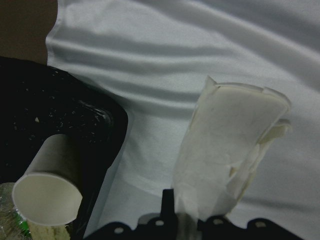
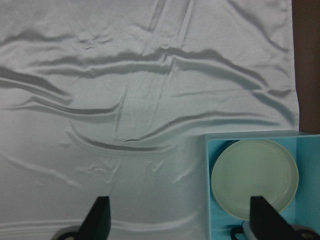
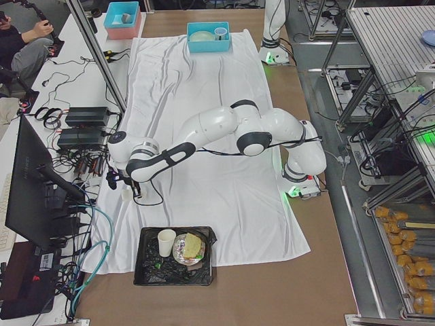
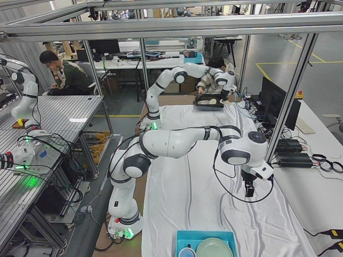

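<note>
My left gripper (image 3: 126, 187) is shut on a crumpled white paper item (image 1: 225, 140), held over the cloth beside the black tray (image 3: 149, 272). The tray holds a white cup (image 3: 166, 242) and foil (image 3: 185, 255) with yellow food (image 3: 193, 245). My right gripper (image 4: 249, 190) is open above the white cloth, near a blue bin (image 2: 222, 136); nothing shows between its fingers in the right wrist view.
The blue bin contains a pale green plate (image 2: 254, 177) and a cup (image 3: 221, 32). A monitor (image 3: 30, 190), cables and black boxes line the side table. The middle of the cloth is clear beneath the arms.
</note>
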